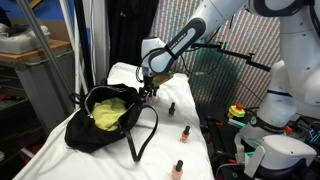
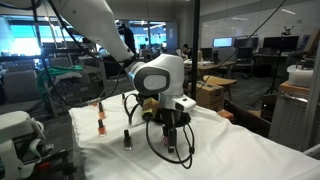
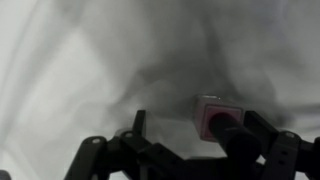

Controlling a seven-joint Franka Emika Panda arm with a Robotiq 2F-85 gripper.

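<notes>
My gripper is open, its dark fingers spread low over the white cloth in the wrist view. A small bottle [image 3: 208, 113] with a pinkish body and a black top sits close to the right finger, apart from the left one. Seen from exterior view 2, the gripper [image 2: 170, 145] points down at the cloth and mostly hides this bottle. Beside the gripper in exterior view 1 is a black bag [image 1: 83, 133] with yellow-green cloth inside and a long strap loop.
Other small bottles stand apart on the white cloth: a dark one [image 1: 172, 108], an orange one [image 1: 185, 133] and a pinkish one [image 1: 177, 170] near the front. A dark curtain hangs behind the arm. Bare cloth [image 2: 240, 155] lies to the right in exterior view 2.
</notes>
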